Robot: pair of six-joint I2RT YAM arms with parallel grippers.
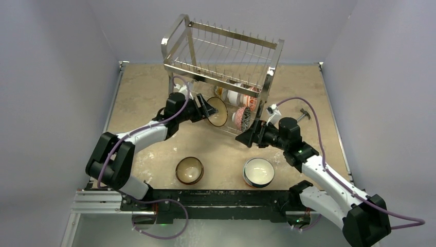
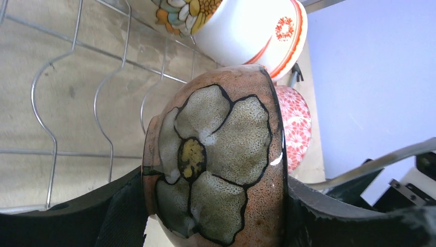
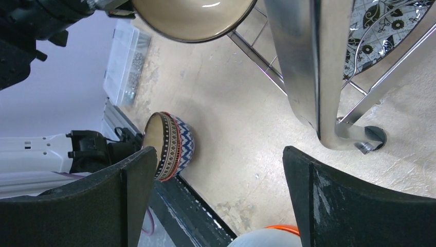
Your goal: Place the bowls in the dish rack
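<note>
A brown bowl with a large grey flower [image 2: 221, 154] is clasped between the fingers of my left gripper [image 1: 207, 106]. It is tilted on its side, cream inside [image 1: 218, 112] towards the right, at the front of the dish rack's lower shelf. Whether it touches the wires cannot be told. My right gripper stands open and empty at the rack's front right corner. On the lower shelf stand a pink patterned bowl [image 2: 295, 123], a white bowl with orange bands [image 2: 285, 31] and a flowered bowl [image 2: 187, 13]. Stacked bowls [image 1: 189, 171] and a second stack [image 1: 259, 172] wait on the table front.
The metal dish rack's upper shelf [image 1: 221, 73] is empty and overhangs the lower one. Its right front post [image 3: 313, 77] rises close to my right gripper. A hammer [image 1: 304, 114] lies to the right. Bare table [image 1: 221, 154] separates the two stacks.
</note>
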